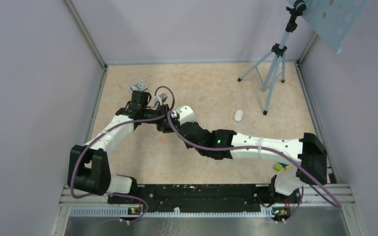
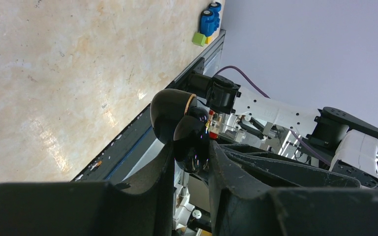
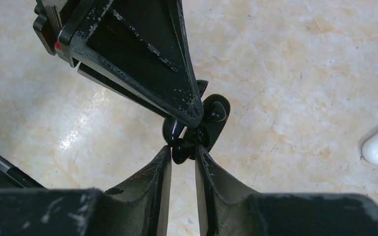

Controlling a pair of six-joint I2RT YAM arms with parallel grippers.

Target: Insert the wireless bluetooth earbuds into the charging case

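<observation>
In the right wrist view, a black charging case [image 3: 213,129] with an open cavity is held up by my left gripper, shut on it, its black body covering part of the case. A glossy black earbud [image 3: 181,150] sits at the case's lower end, between the fingertips of my right gripper; whether these grip it or only touch it is unclear. In the left wrist view the glossy black case [image 2: 170,110] rises above my left fingertips. In the top view both grippers meet at the middle left, hiding the objects.
A white oval object [image 1: 238,115] lies behind the right-hand arm, right of the grippers. A tripod [image 1: 274,64] stands at the back right, small coloured blocks [image 1: 278,166] at the front right, and a small box [image 1: 138,86] at the back left.
</observation>
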